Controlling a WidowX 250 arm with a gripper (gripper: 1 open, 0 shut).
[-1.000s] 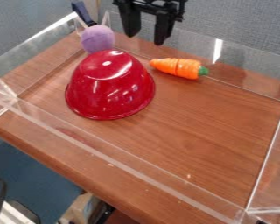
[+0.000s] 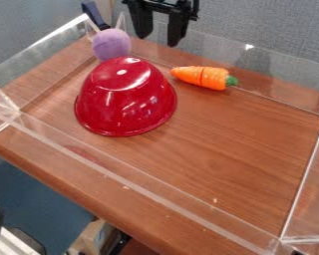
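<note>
My black gripper (image 2: 161, 24) hangs at the top of the view, above and behind the red bowl, with its two fingers spread and empty between them. The red bowl (image 2: 125, 98) lies upside down on the wooden board, left of centre. An orange carrot (image 2: 198, 75) with a green top lies behind it to the right. A purple ball-like object (image 2: 112, 44) sits at the back left, next to a dark blue item partly in view.
Clear low walls surround the wooden board (image 2: 215, 169). The front and right of the board are bare. Some dark and cardboard items lie below at the lower left, outside the walls.
My gripper has risen slightly and shifted a little to the left. The bowl, carrot and purple object have stayed in place.
</note>
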